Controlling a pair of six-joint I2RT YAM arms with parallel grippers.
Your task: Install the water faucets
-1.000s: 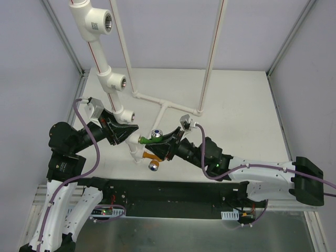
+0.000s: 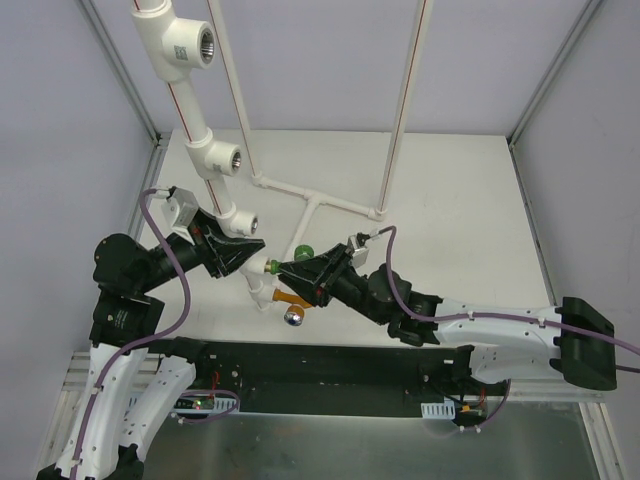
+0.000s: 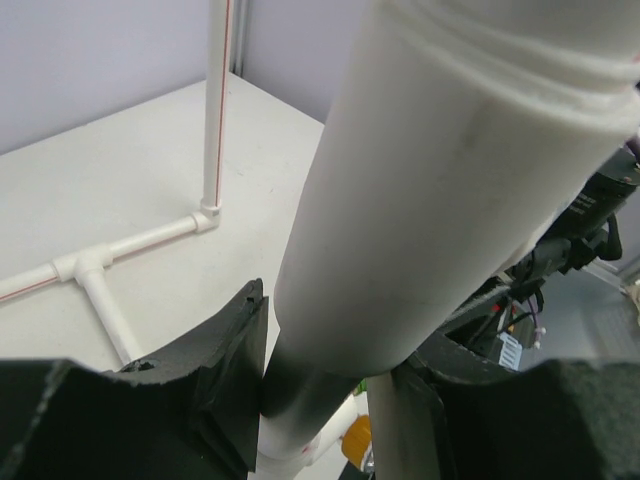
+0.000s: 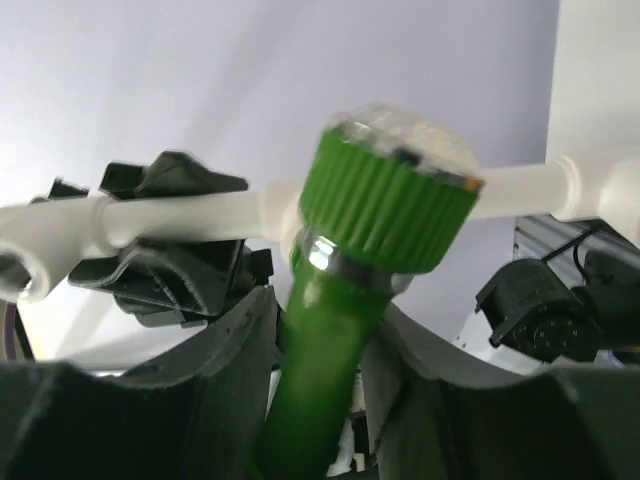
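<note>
The green faucet, its ribbed knob (image 2: 304,252) facing away from the top camera, has its threaded end at the open mouth of a white pipe fitting (image 2: 258,265). My right gripper (image 2: 292,274) is open around the faucet; in the right wrist view the green body (image 4: 315,385) runs between both fingers. How deep the thread sits is hard to tell. On the upright pipe, my left gripper (image 2: 252,258) has its fingers closed around the white pipe (image 3: 430,220), seen large in the left wrist view. Just below, an orange faucet (image 2: 290,298) with a silver-capped knob sits at the lower fitting.
Higher on the pipe are several empty threaded fittings (image 2: 207,45). A thin white pipe frame (image 2: 320,197) lies behind on the white board (image 2: 460,200). Both hands and the two faucets are crowded close together. Free space lies on the board's right side.
My right gripper has turned about its own axis, and the green knob has turned with it, from facing up to facing away. The left arm and orange faucet look unmoved.
</note>
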